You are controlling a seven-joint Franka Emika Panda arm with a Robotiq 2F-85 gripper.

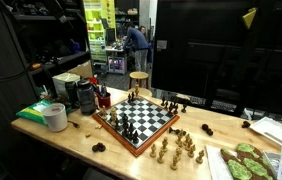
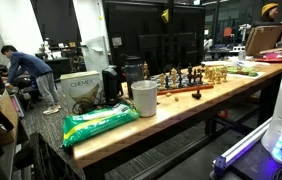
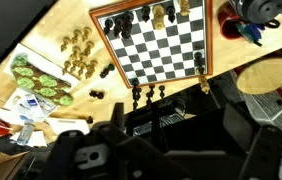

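The checkered chessboard (image 1: 152, 116) with its reddish-brown frame lies on the wooden table, carrying dark chess pieces (image 1: 129, 131) and a few light ones. To the board's right stands a loose group of light wooden pieces (image 1: 178, 148). In the wrist view, my gripper is open above the table, its fingers wide apart with no object held between them. Dark pieces (image 3: 149, 92) line the board's near side in that view. Neither exterior view shows the gripper itself.
A white mug (image 1: 55, 117), a green bag (image 1: 33, 110), dark canisters (image 1: 87, 97) and a red pen cup (image 1: 103, 98) crowd the left end. On the right lie a green-patterned mat (image 1: 243, 165) and a white tray (image 1: 277, 133). A person (image 2: 33, 72) stands in the background.
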